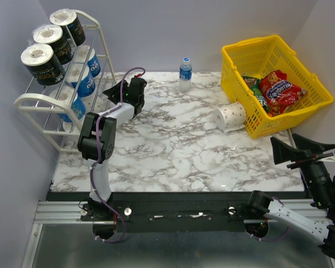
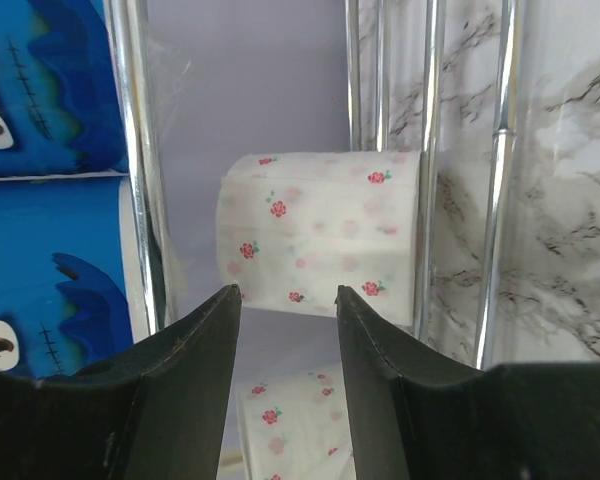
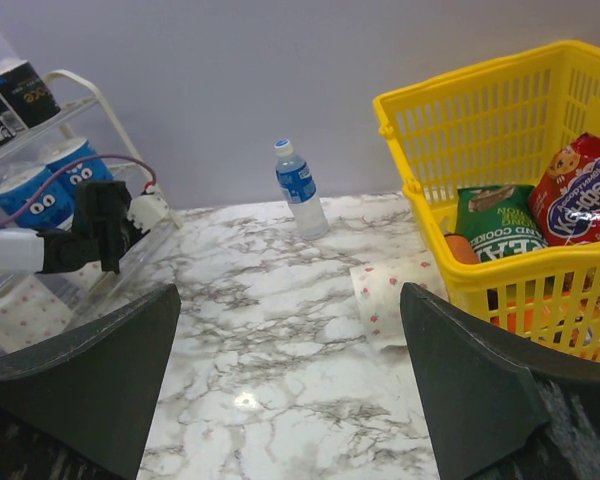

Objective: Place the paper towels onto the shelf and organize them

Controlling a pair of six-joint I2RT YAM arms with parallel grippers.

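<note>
A white wire shelf (image 1: pixel 50 128) at the left holds black rolls (image 1: pixel 44 67) on top, blue rolls (image 1: pixel 78 78) below, and flowered white rolls (image 2: pixel 315 230) on the lowest level. My left gripper stands open at that level, nothing between its fingers, facing a flowered roll with another below it in the left wrist view. A loose flowered paper roll (image 1: pixel 229 116) lies on the marble table beside the basket. My right gripper is open and empty at the right front.
A yellow basket (image 1: pixel 243 56) with snack bags (image 1: pixel 279 92) stands at the back right. A water bottle (image 1: pixel 185 75) stands at the back. The middle and front of the marble table (image 1: pixel 167 156) are clear.
</note>
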